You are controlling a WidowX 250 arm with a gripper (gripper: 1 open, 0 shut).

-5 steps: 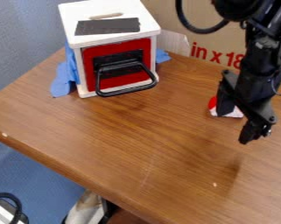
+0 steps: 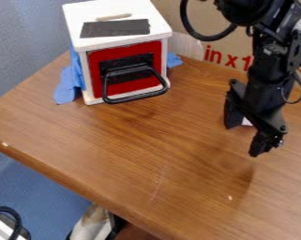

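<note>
The black gripper (image 2: 247, 129) hangs above the right side of the wooden table, its fingers spread open and pointing down. Nothing shows between its fingertips. A small red and white object (image 2: 246, 122) sits behind the gripper, mostly hidden by it.
A white and red toy oven (image 2: 146, 37) with a handle on its front stands at the back left, on a blue cloth (image 2: 65, 87). A cardboard surface (image 2: 216, 47) rises behind the table. The table's middle and front are bare.
The gripper has shifted slightly left since about a second ago, now covering more of the red and white object behind it.
</note>
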